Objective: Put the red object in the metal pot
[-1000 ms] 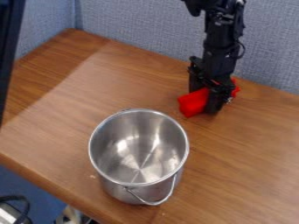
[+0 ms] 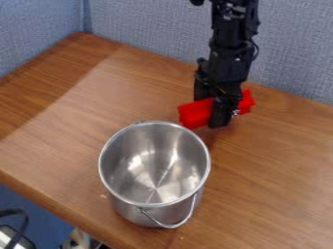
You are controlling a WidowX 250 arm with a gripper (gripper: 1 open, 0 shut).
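The red object (image 2: 194,114) is long and narrow, with its middle covered by the dark fingers of my gripper (image 2: 220,115). One red end sticks out on the left of the fingers and the other on the right. My gripper is shut on it, just behind the metal pot. Whether the object clears the table or touches it, I cannot tell. The silver metal pot (image 2: 115,175) stands upright in front, its inside empty and its wire handle hanging down the front right.
Bare wooden table (image 2: 72,107) spreads out to the left, and more lies free on the right. A grey padded wall (image 2: 156,29) closes off the back. Dark cables (image 2: 14,229) lie beyond the table's front left edge.
The gripper and the red object between its fingers have moved left, closer to the pot's far side. The pot has stayed where it was.
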